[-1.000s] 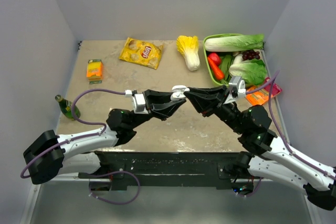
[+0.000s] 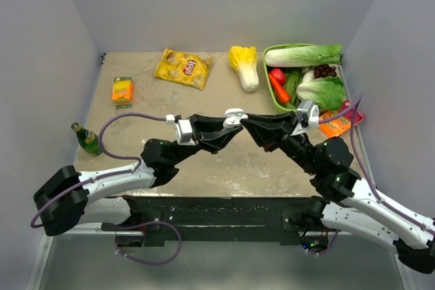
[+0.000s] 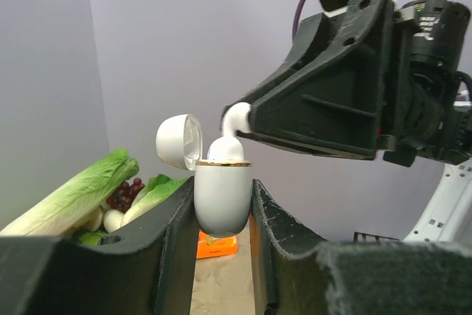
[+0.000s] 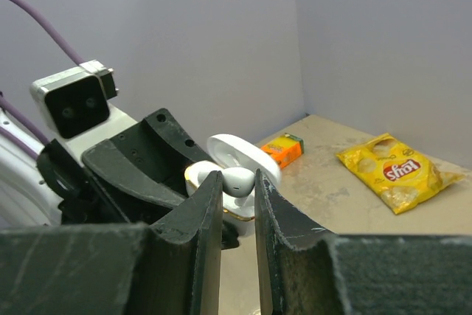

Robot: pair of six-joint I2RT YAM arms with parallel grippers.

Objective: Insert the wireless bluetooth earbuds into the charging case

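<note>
The white charging case (image 3: pixel 222 197) is held upright in my left gripper, its lid (image 3: pixel 178 140) standing open. In the top view the case (image 2: pixel 232 121) is between both grippers, above the middle of the table. My right gripper is shut on a white earbud (image 3: pixel 237 117), whose body sits at the case's mouth in the left wrist view; how deep it is seated I cannot tell. Whether the other slot holds an earbud is unclear.
A yellow chips bag (image 2: pixel 183 67), an orange box (image 2: pixel 123 92) and a napa cabbage (image 2: pixel 244 66) lie toward the back. A green basket of vegetables (image 2: pixel 267 59) stands back right, a bottle (image 2: pixel 87 139) at the left. The table's front middle is clear.
Both grippers, with the case and earbud between them, have shifted very slightly to the right in the top view. Little else has changed.
</note>
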